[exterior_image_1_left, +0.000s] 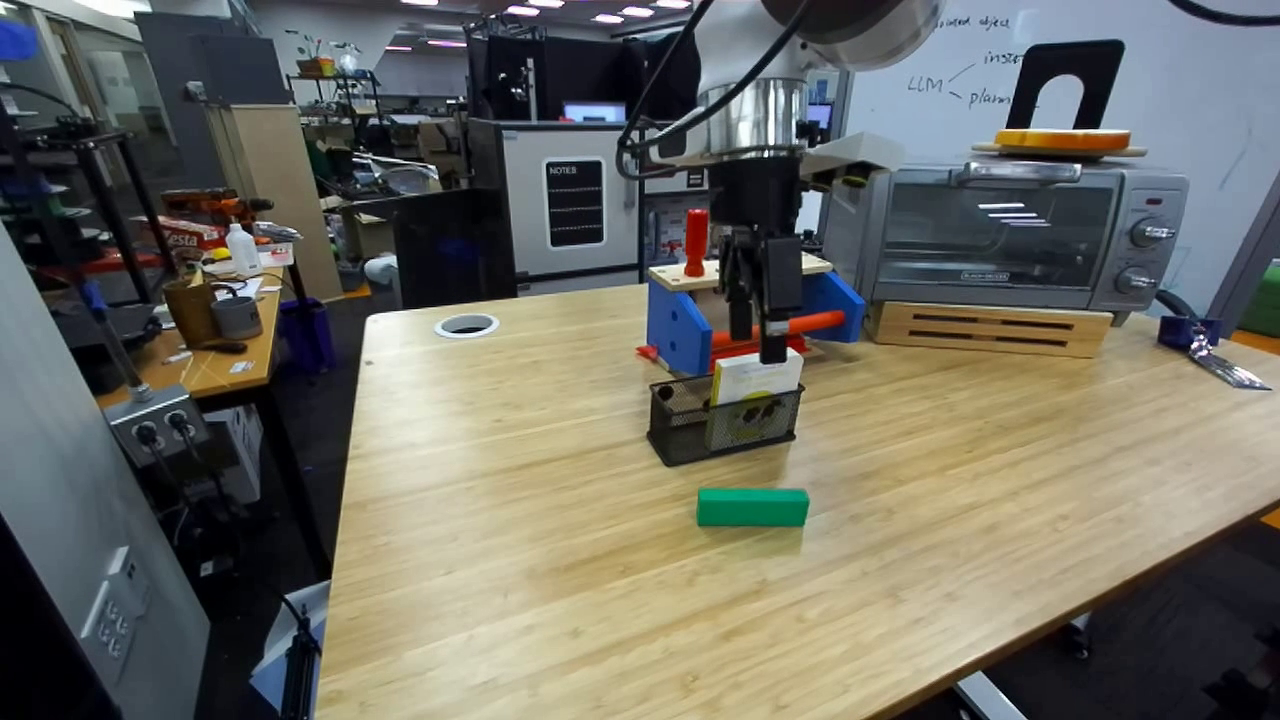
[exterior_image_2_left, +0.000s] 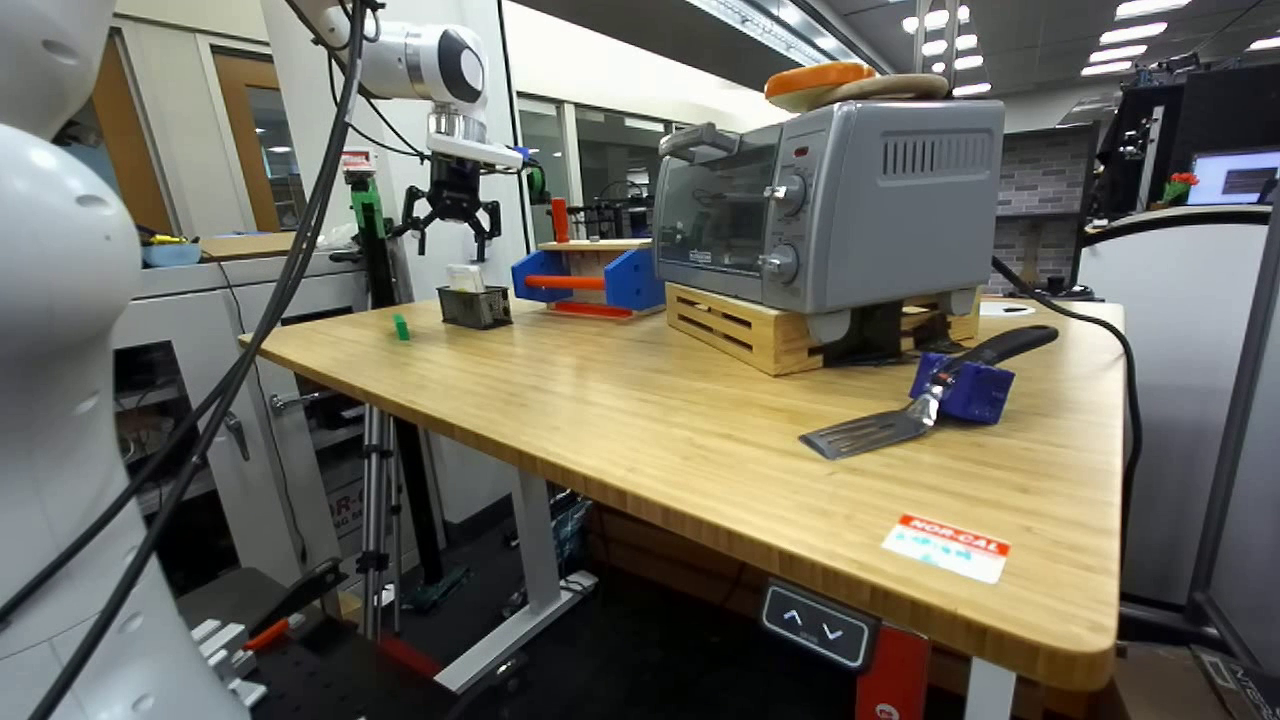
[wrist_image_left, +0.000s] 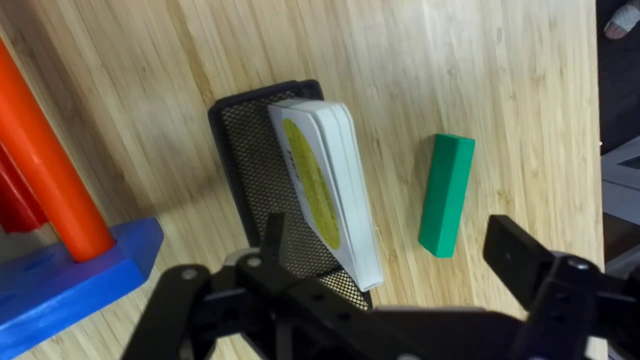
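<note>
A black mesh basket (exterior_image_1_left: 678, 426) rests on the table, with a stack of white cards or a small booklet (exterior_image_1_left: 774, 377) standing inside and rising above its rim; a yellow oval marks its face in the wrist view. Beside the basket, a green block (wrist_image_left: 447, 195) lies flat on bare wood. My gripper (exterior_image_1_left: 758, 344) hangs above the basket area, open and empty. In the wrist view, the fingers (wrist_image_left: 273, 240) are spread wide, one over the basket side and the other beyond the green block.
Behind the basket is a blue and wooden rack (exterior_image_1_left: 680, 326) with an orange-red bar. A toaster oven (exterior_image_1_left: 996, 240) on a wooden riser (exterior_image_1_left: 990, 328) stands farther right. A spatula (exterior_image_2_left: 882, 428) lies near the table's far end. The table's left and front stretches are clear.
</note>
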